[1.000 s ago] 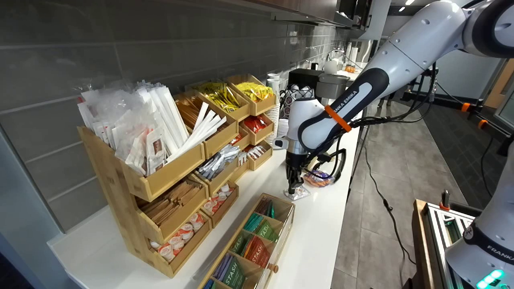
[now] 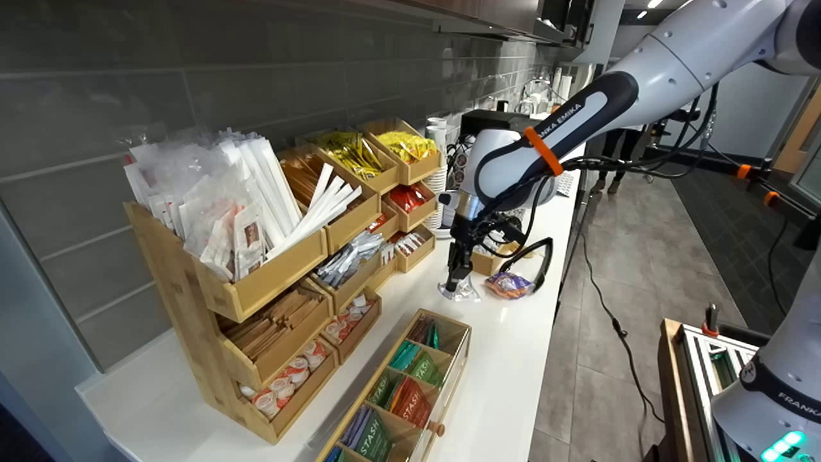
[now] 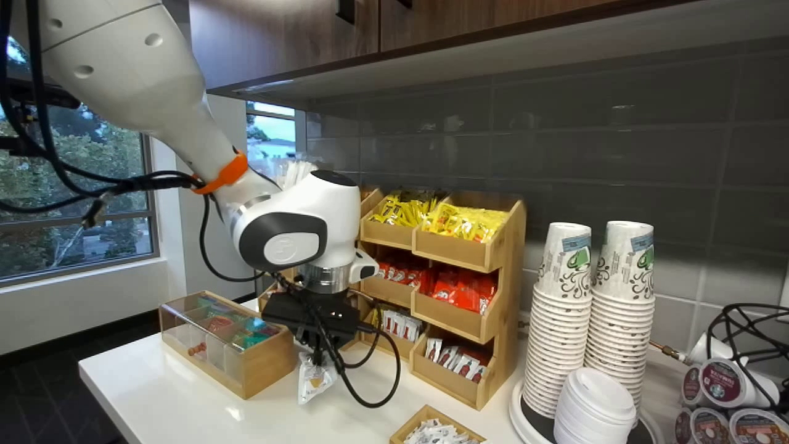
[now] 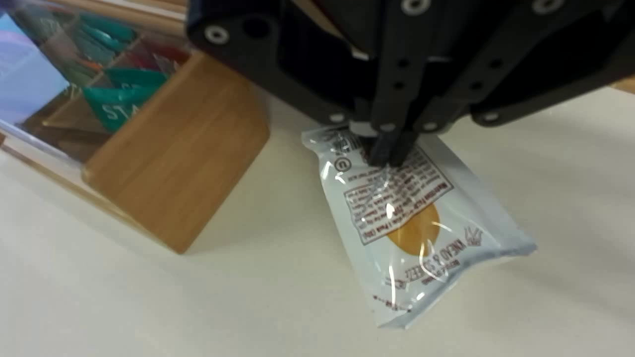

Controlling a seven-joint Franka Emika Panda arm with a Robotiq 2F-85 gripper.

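A clear and white snack packet [image 4: 419, 232] with an orange-brown oval and "Knead" lettering fills the middle of the wrist view. My gripper is shut on its film near one end, where creases run toward the fingertips. Seen from the second exterior view, the packet [image 3: 316, 383] slants down below my gripper [image 3: 318, 360] and appears to hang just over the counter. In the first exterior view the packet [image 2: 465, 292] shows as a shiny patch under the gripper [image 2: 452, 286]. Its exact height above the counter is hard to tell.
A clear-lidded wooden tea box [image 4: 196, 154] stands close beside the packet. Behind is the wooden condiment rack [image 3: 510, 288]. An orange-purple snack bag [image 2: 509, 284] lies near the arm's cables, and a small box of sachets [image 3: 421, 425] and stacked cups [image 3: 558, 333] stand farther along.
My gripper has moved mostly upward, away from the counter, staying shut. The packet has travelled with it.
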